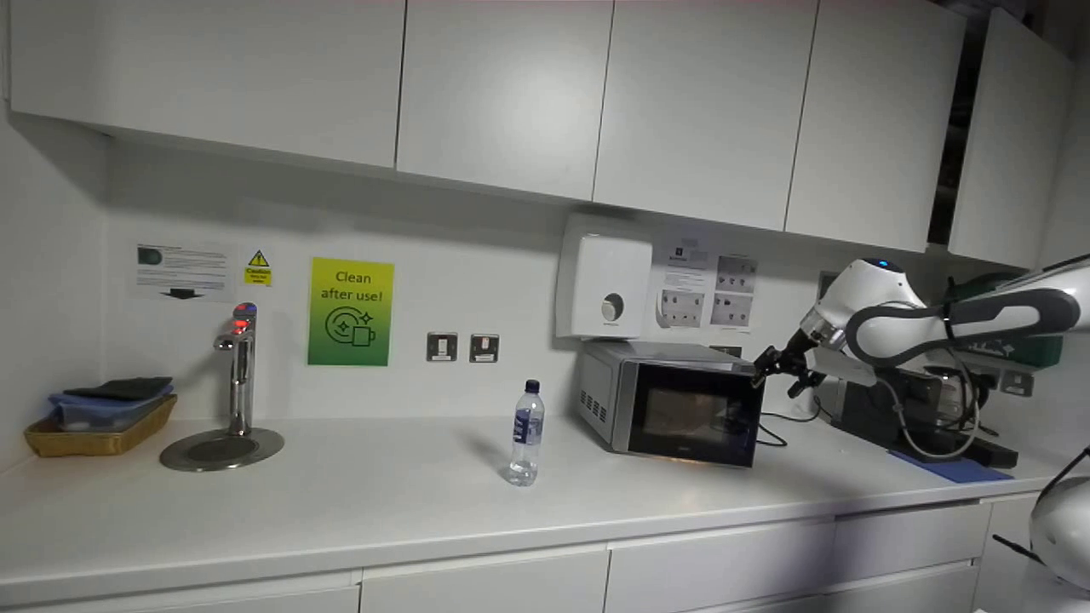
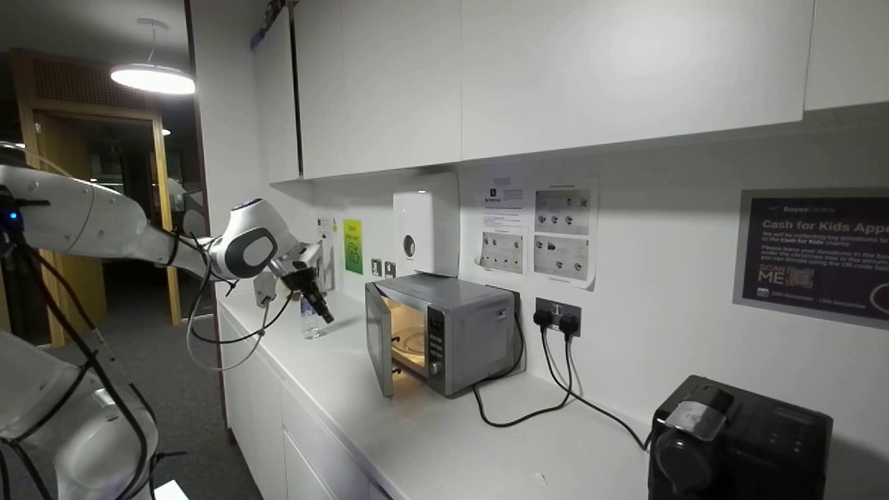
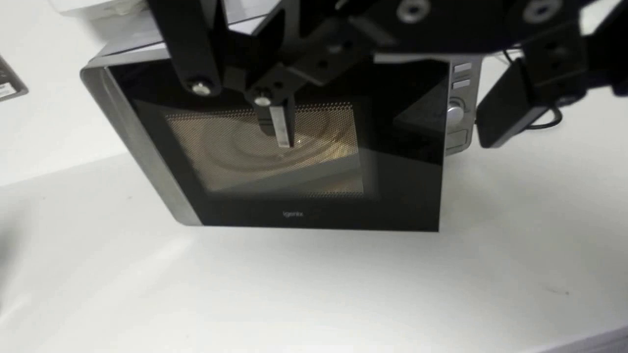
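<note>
The grey microwave (image 2: pixel 479 333) stands on the counter with its door (image 2: pixel 379 337) ajar and its inside lit. From the front, the dark glass door (image 1: pixel 695 414) has its free edge on the right. My gripper (image 1: pixel 782 380) is in front of the upper part of that edge. In the wrist view the gripper is open, its two fingers (image 3: pixel 285 126) wide apart across the door's right side with nothing held between them. Whether either finger touches the door cannot be told.
A clear water bottle (image 1: pixel 525 439) stands upright left of the microwave. Farther left are a tap (image 1: pixel 241 378) and a basket (image 1: pixel 97 434). A black coffee machine (image 2: pixel 742 442) and cables (image 2: pixel 542 408) lie to the microwave's right. The counter (image 1: pixel 388 501) in front is clear.
</note>
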